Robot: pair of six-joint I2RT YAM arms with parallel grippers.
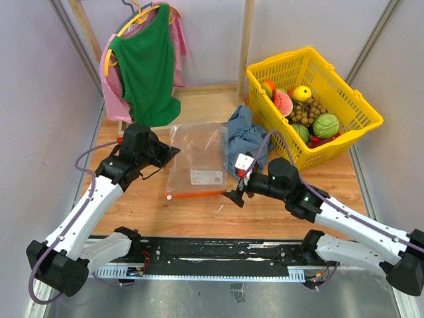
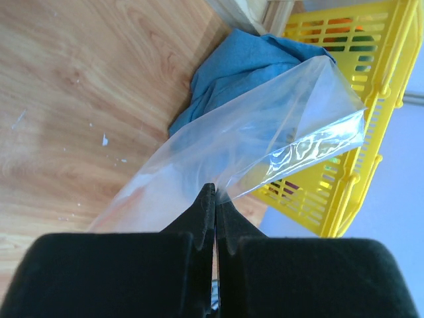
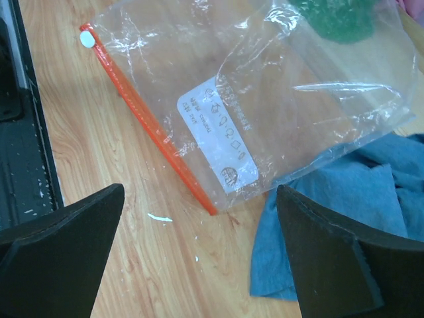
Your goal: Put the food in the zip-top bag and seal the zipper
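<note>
A clear zip top bag (image 1: 197, 156) with an orange zipper (image 1: 195, 194) is spread above the wooden table, its zipper edge facing the front. My left gripper (image 1: 177, 151) is shut on the bag's left side; in the left wrist view the thin film (image 2: 245, 142) runs into the closed fingertips. Beside the bag's front right corner, my right gripper (image 1: 237, 185) stands open and empty. Its fingers (image 3: 324, 245) show wide apart in the right wrist view, with the zipper's orange end between and beyond them. The food, including a watermelon slice (image 1: 283, 103) and a cabbage (image 1: 325, 125), lies in the yellow basket (image 1: 361, 124).
A crumpled blue cloth (image 1: 248, 140) lies between bag and basket, partly under the bag's right edge. At the back left, a green top (image 1: 147, 66) and pink garments hang from a wooden rack. The table front is clear.
</note>
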